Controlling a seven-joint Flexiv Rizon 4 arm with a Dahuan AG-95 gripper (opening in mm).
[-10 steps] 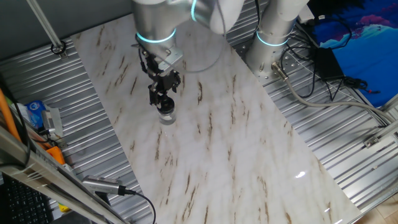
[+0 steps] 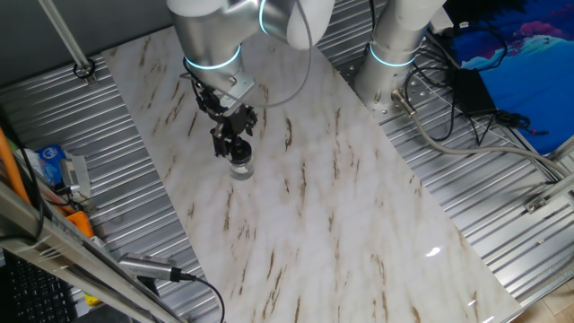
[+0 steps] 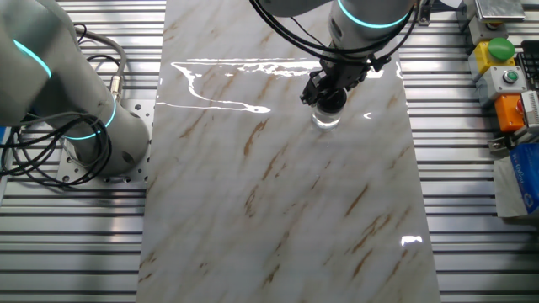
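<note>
A small clear jar (image 2: 241,169) with a black lid (image 2: 239,151) stands on the marble-patterned tabletop. In the second exterior view the jar's clear bottom (image 3: 325,122) shows under the dark lid (image 3: 332,102). My black gripper (image 2: 235,137) is right at the lid, reaching down from the arm above it. From the other side, the gripper (image 3: 323,91) overlaps the lid's upper edge. Dark fingers against a dark lid hide the contact, so whether the fingers are closed around it cannot be made out.
The tabletop (image 2: 305,215) is otherwise bare. The robot's column (image 2: 388,67) rises beyond one long edge, with loose cables beside it. Along the opposite side lie a silver cylindrical device (image 2: 151,267) and a blue packet (image 2: 51,166). A green push button (image 3: 501,49) sits off the table.
Over the last second the arm and wrist have shifted left in the first exterior view, tilting the gripper a little. The jar stays in about the same spot. The arm and gripper are tilted differently since about a second ago.
</note>
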